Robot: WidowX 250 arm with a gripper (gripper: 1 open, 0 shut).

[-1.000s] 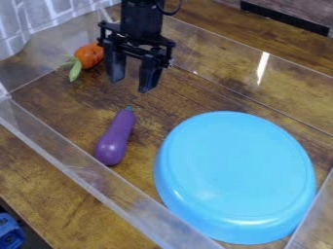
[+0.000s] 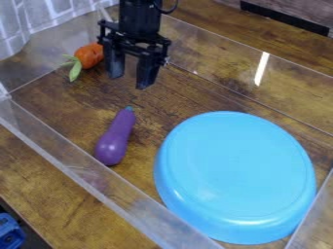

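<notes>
My dark gripper hangs at the top middle, pointing down, its two fingers spread apart with nothing visible between them. Below it on the wooden floor lies a purple eggplant. An orange carrot with a green top lies to the left of the gripper, near the back left wall. A large blue round object, like a lid or bowl, fills the lower right.
Clear low walls run round the wooden work area. A small blue item sits outside at the bottom left corner. The middle and upper right floor are clear.
My gripper has moved very slightly. The objects on the floor have not moved.
</notes>
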